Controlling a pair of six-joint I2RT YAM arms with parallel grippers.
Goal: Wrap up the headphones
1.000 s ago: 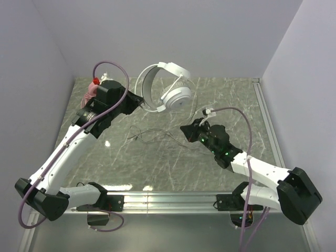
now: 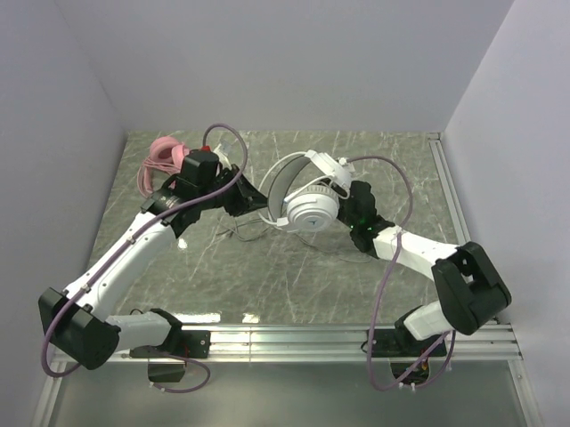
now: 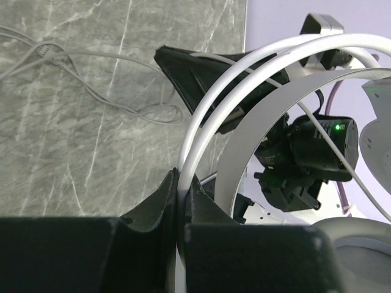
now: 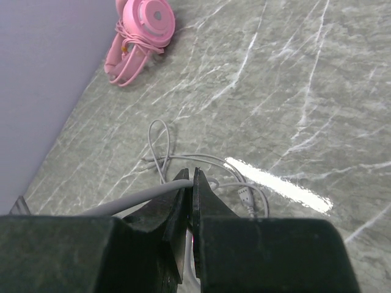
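Note:
The white headphones (image 2: pixel 313 211) are held up off the table, an ear cup facing the top view. My left gripper is shut on their thin white headband rods (image 3: pixel 223 107), with the grey inner band curving alongside. My right gripper is shut on the thin grey cable (image 4: pixel 137 197), which runs across its fingertips. In the top view, the right gripper's tips are hidden behind the headphones. More cable (image 4: pixel 208 159) lies in loose loops on the table, and its small connector (image 4: pixel 246 198) shows there.
Pink headphones (image 4: pixel 145 24) with their cable wound round them lie at the back left of the marble table (image 2: pixel 223 276). Grey walls close in the sides and back. The front of the table is clear.
The left gripper has brought the white headphones down and right in the top view. The right gripper has moved up and slightly left, now behind the headphones, and the cable's lie has shifted.

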